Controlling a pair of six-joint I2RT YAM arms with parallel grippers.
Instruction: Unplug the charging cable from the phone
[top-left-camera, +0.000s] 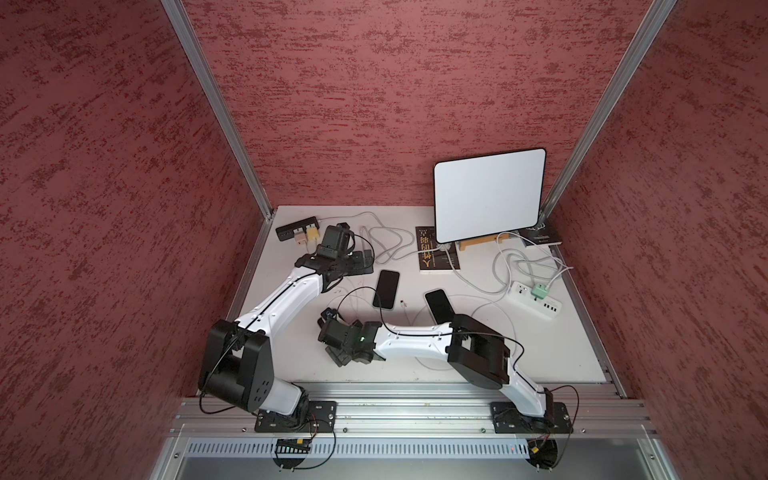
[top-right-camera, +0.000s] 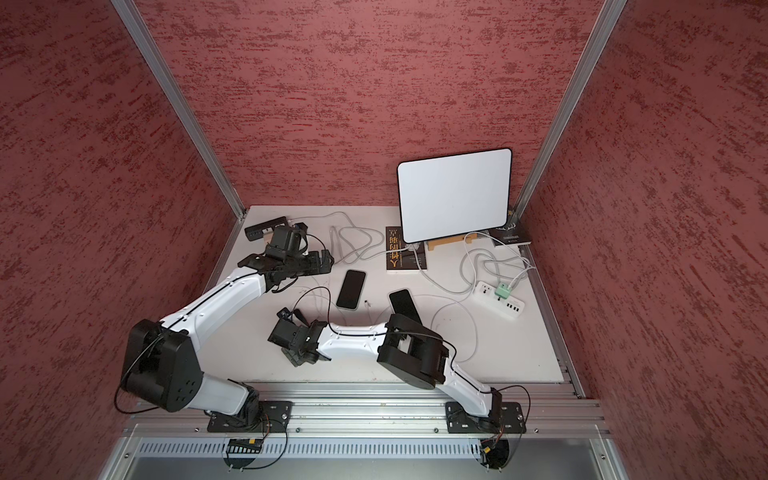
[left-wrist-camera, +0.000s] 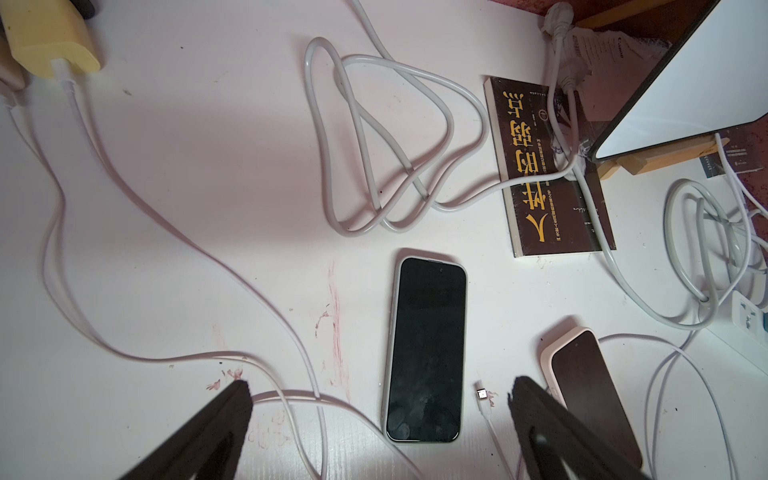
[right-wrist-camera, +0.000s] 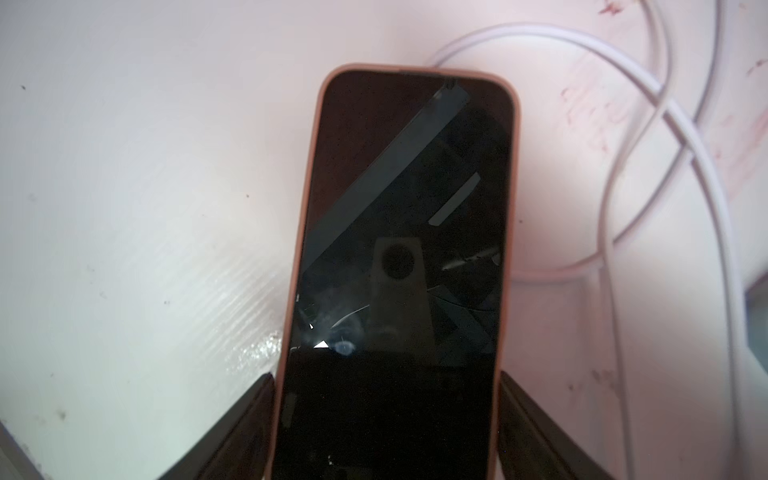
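A pink-cased phone (right-wrist-camera: 404, 240) lies screen up in the right wrist view. My right gripper straddles its lower half, one finger at each long edge; whether they press on the case does not show. A white cable (right-wrist-camera: 544, 32) loops from behind its top edge, and its lower end is out of frame. In the top left view the right gripper (top-left-camera: 328, 340) is low at the table's front left and hides this phone. My left gripper hangs open and empty above a dark-screened phone (left-wrist-camera: 426, 352) in a light case. A loose white plug (left-wrist-camera: 481, 393) lies beside that phone.
Another phone (left-wrist-camera: 588, 384) lies to the right, partly behind the right arm from above. Coiled cables (left-wrist-camera: 400, 160), a black book (left-wrist-camera: 540, 176), a white screen (top-left-camera: 489, 196) and a white power strip (top-left-camera: 534, 301) occupy the back and right. A yellow charger (left-wrist-camera: 52, 36) sits at back left.
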